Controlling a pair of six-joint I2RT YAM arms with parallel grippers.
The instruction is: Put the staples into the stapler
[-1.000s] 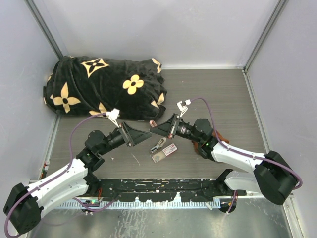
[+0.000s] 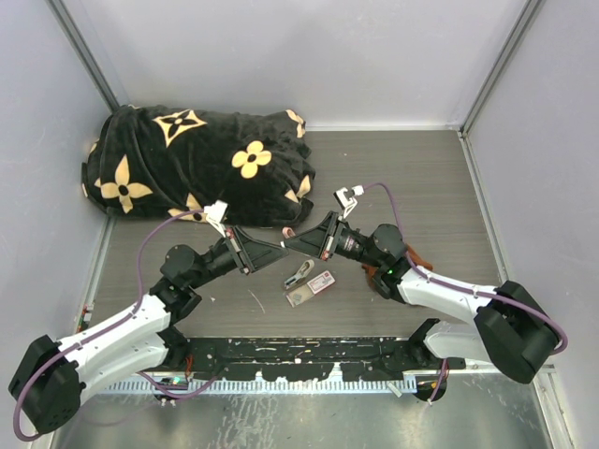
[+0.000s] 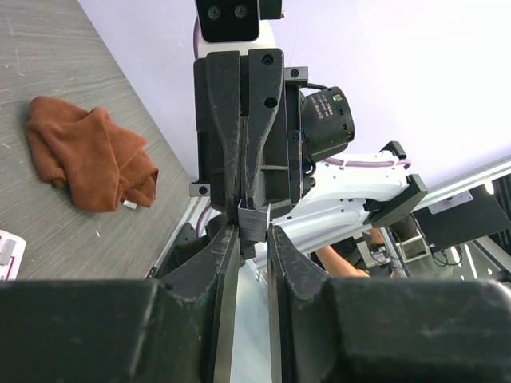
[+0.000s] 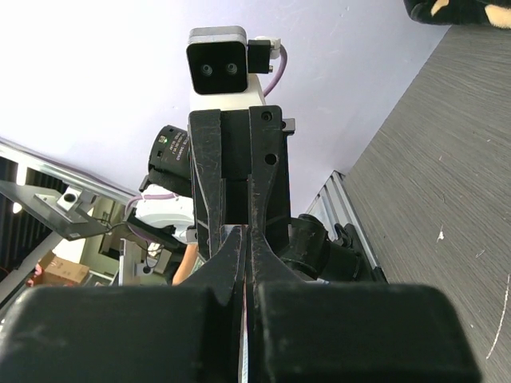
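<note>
My left gripper (image 2: 280,249) and right gripper (image 2: 286,244) meet tip to tip above the middle of the table. A small grey strip of staples (image 3: 253,223) sits at the meeting point, with the left gripper shut on it. The right fingers are shut against it; whether they pinch it I cannot tell. In the right wrist view only a sliver of staples (image 4: 230,229) shows at the tips. Below the grippers lies the stapler (image 2: 299,273), partly covered from above. Beside it is the staple box (image 2: 311,288), pale with a red-edged label.
A brown cloth lies on the right side, partly under the right arm in the top view. The dark flowered blanket (image 2: 201,164) fills the back left. A small pink object (image 2: 288,232) lies just behind the grippers. Back right is bare table.
Both grippers stay nearly in place at the meeting point. The left arm has shifted very slightly, and the strip of staples shows more clearly between the tips. Stapler and box have not moved.
</note>
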